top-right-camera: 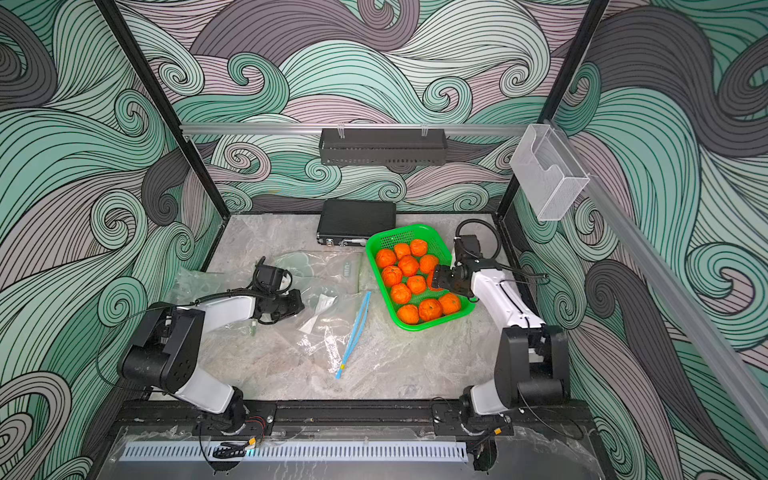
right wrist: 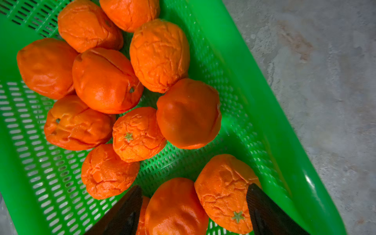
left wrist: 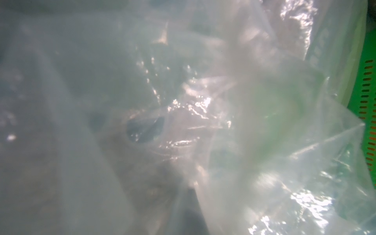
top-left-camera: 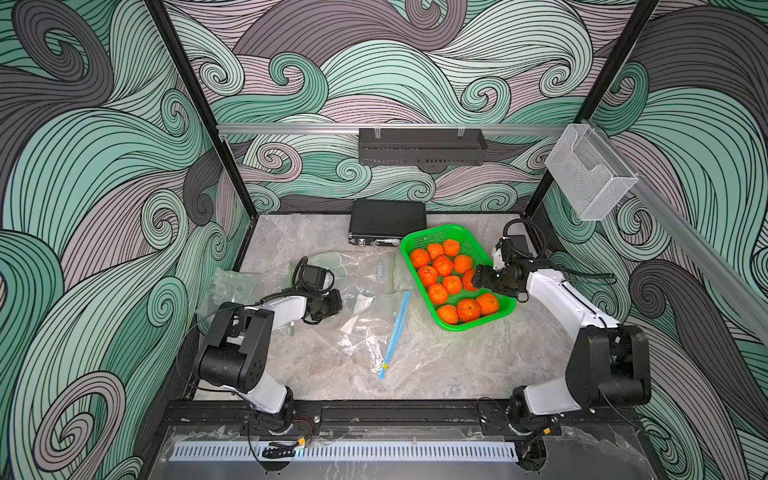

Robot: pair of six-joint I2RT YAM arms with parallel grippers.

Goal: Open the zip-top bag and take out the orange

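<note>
A clear zip-top bag (top-left-camera: 356, 328) with a blue zip strip (top-left-camera: 395, 332) lies flat on the table. My left gripper (top-left-camera: 332, 305) is down on the plastic, which fills the left wrist view; its fingers are hidden there. A green basket (top-left-camera: 416, 236) holds several oranges (right wrist: 188, 113), at the right of the bags. My right gripper is over the basket's right side, fingers apart above the oranges, none held.
A black case (top-left-camera: 387, 217) stands at the back, behind the bags and basket. More loose plastic (top-left-camera: 232, 296) covers the left of the table. The front right of the table is bare.
</note>
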